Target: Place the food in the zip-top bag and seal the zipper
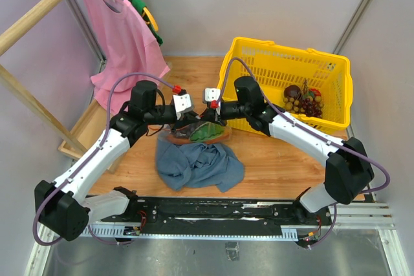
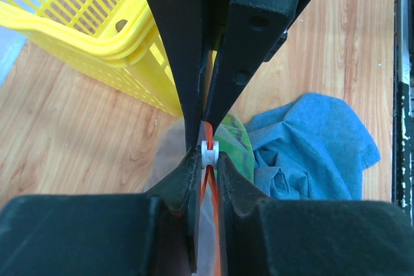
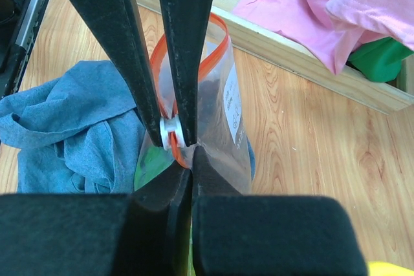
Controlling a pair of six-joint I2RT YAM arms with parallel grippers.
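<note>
A clear zip bag (image 3: 223,143) with an orange zip strip stands between the two arms, with something green (image 1: 206,132) and something dark inside. My left gripper is shut on the white zip slider (image 3: 171,132), which sits on the orange strip near one end. Right beside the slider, at the strip's end, my right gripper is shut; whether it has a thin bit of the bag's edge between its tips cannot be told. From above, the arms hide the slider and much of the bag's top.
A crumpled blue cloth (image 1: 197,165) lies in front of the bag. The yellow basket (image 1: 288,48) at the back right holds grapes and other fruit (image 1: 303,101). Pink clothing (image 1: 123,50) hangs at the back left. Bare table (image 1: 278,166) shows at the front right.
</note>
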